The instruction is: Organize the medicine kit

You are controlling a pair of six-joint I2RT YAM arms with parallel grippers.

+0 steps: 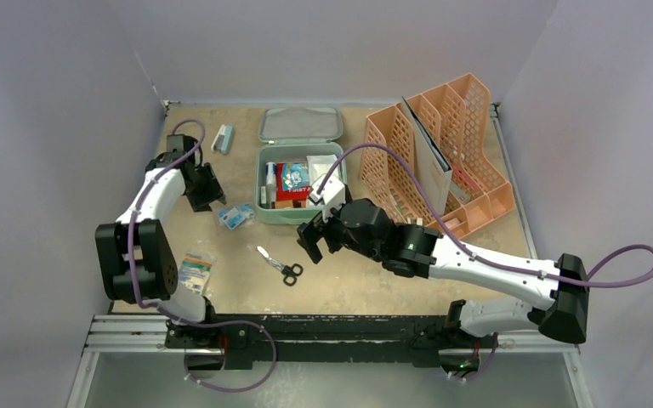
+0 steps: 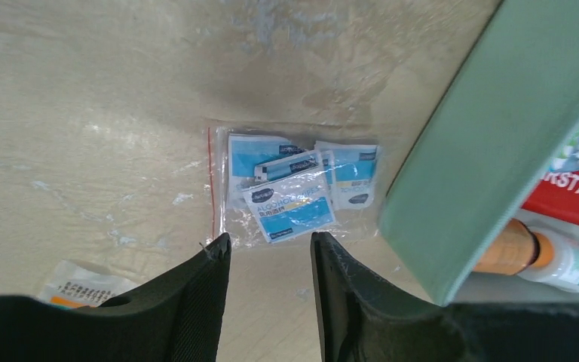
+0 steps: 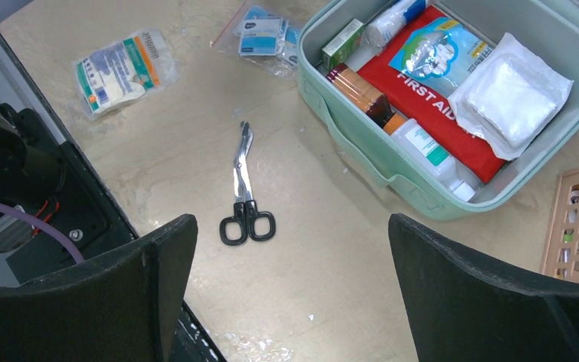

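Note:
My left gripper is open, empty, above a clear bag of blue alcohol wipes (image 2: pixel 290 192) just left of the green kit box (image 1: pixel 269 213). The box holds a red first-aid pouch (image 3: pixel 415 98), bottles, a small green carton (image 3: pixel 343 43) and white packets (image 3: pixel 513 94). My right gripper is open and empty, over the table right of the scissors (image 3: pixel 245 173). Another bag of packets (image 1: pixel 194 274) lies at the front left.
A peach organizer (image 1: pixel 497 200) with folders fills the back right. A small blue-white item (image 1: pixel 224 138) lies at the back left. The box's lid (image 1: pixel 300 123) is folded back. The front middle of the table is mostly clear.

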